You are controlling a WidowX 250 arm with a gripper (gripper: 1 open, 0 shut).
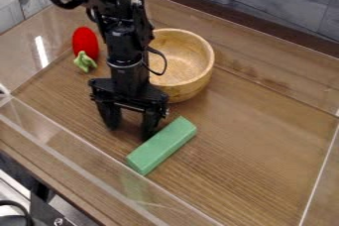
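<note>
My black arm (122, 52) reaches down to the middle left of the table, where my gripper (127, 105) is low over the wood, its dark fingers spread. Whether anything lies between them is hard to tell in the dark shapes. A green bar (162, 145) lies diagonally on the table just below and right of the gripper.
A tan bowl (185, 54) sits behind and right of the arm. A red object (85, 40) and a small green-and-white item (83, 59) lie at the back left. The right side of the table (265, 121) is clear.
</note>
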